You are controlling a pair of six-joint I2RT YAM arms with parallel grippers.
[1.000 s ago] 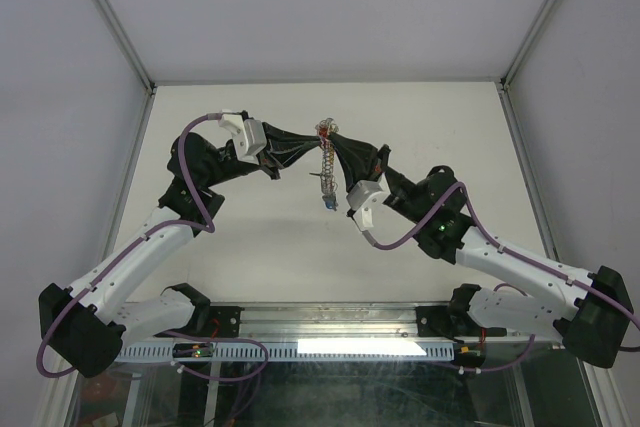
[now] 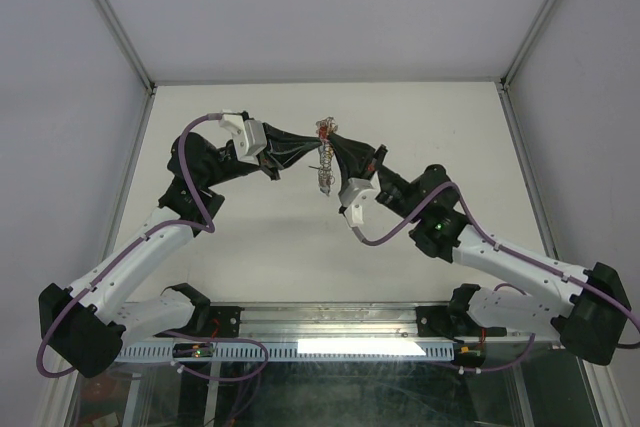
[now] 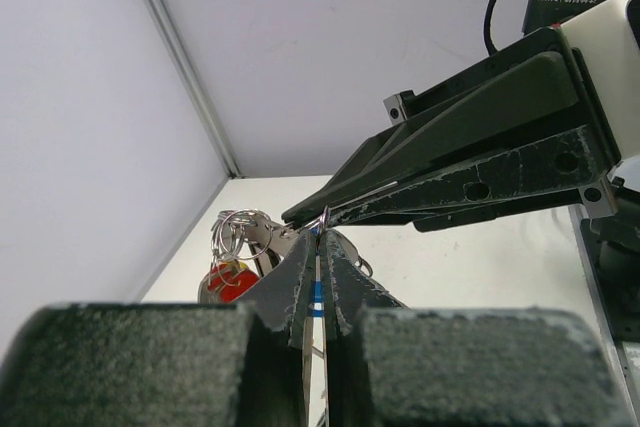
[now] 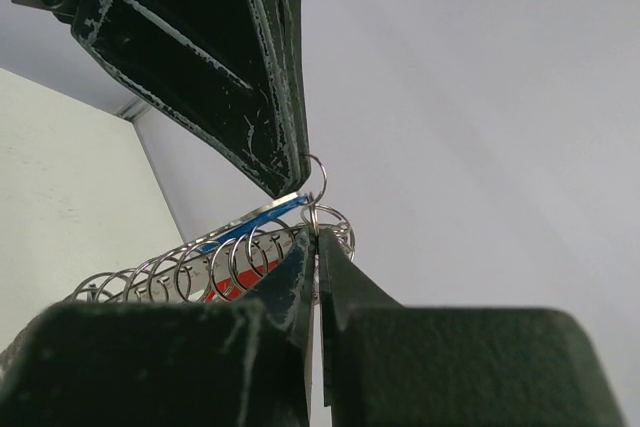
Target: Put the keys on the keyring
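Observation:
A bundle of metal rings with red and blue parts, the keyring (image 2: 325, 162), hangs between my grippers near the middle of the top view. My left gripper (image 2: 320, 142) is shut, its tips against the bundle; a thin wire ring (image 3: 323, 217) stands up from them. Close beside it, my right gripper (image 2: 332, 135) is shut where a thin ring (image 4: 313, 214) at the keyring's end enters its fingertips. The right wrist view shows a flat strip (image 4: 230, 232) lined with several rings. No separate key can be made out clearly.
The white table (image 2: 250, 257) is bare around both arms, with grey walls at the sides and back. My two grippers almost touch at their tips, leaving little room between them. A metal rail (image 2: 320, 317) runs along the front edge.
My right gripper has turned and shifted slightly left. The keyring's hanging lower end has swung up a little and its blue part no longer shows. My left arm looks still.

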